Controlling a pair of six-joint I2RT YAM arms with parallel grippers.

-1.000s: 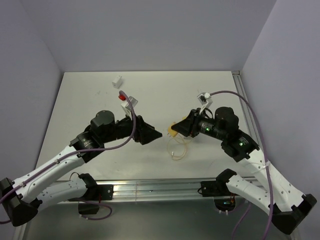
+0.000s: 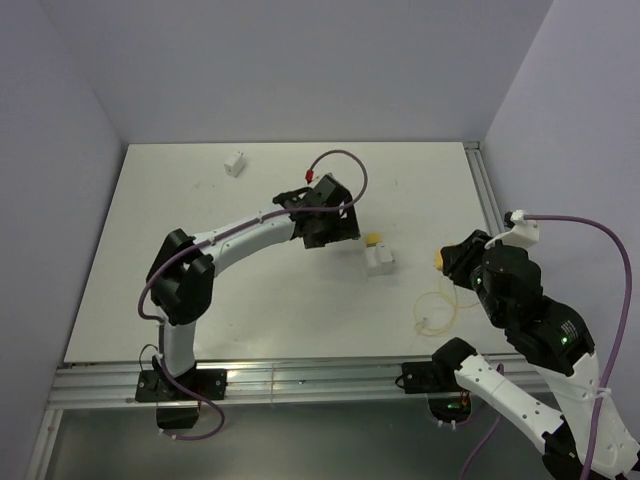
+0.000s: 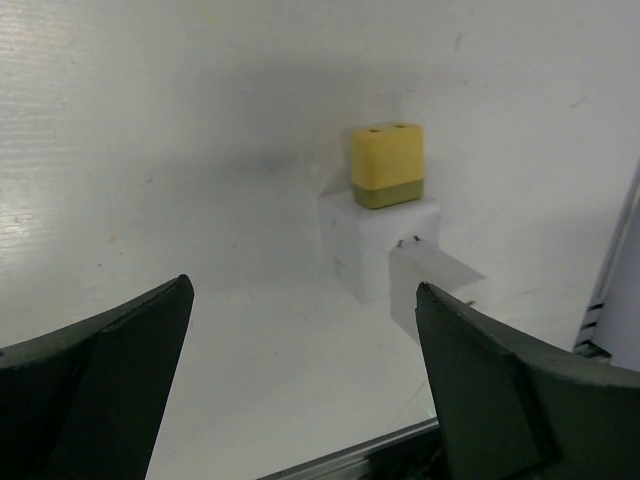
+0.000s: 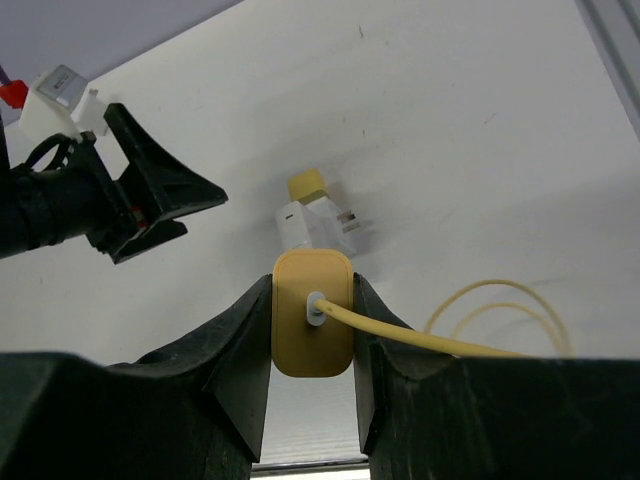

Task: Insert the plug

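A yellow plug (image 4: 312, 290) with a yellow cable (image 4: 410, 337) sits between the fingers of my right gripper, which touch it on both sides. In the top view this right gripper (image 2: 443, 262) is at the right side of the table, apart from the white block. The white block (image 3: 362, 240) stands mid-table with a yellow block (image 3: 387, 160) against it; small dark holes show in the yellow one. My left gripper is open and empty, left of these blocks (image 2: 379, 261) and above the table.
Metal prongs (image 4: 347, 219) stick out at the white piece's side. Another small white block (image 2: 235, 163) lies at the back left. The yellow cable (image 2: 435, 318) loops over the table at right. A metal rail (image 2: 290, 372) runs along the front edge; the left half is clear except for the small white block.
My right gripper has moved right with the yellow plug, away from the blocks. The left gripper has travelled right and back, closer to the blocks.
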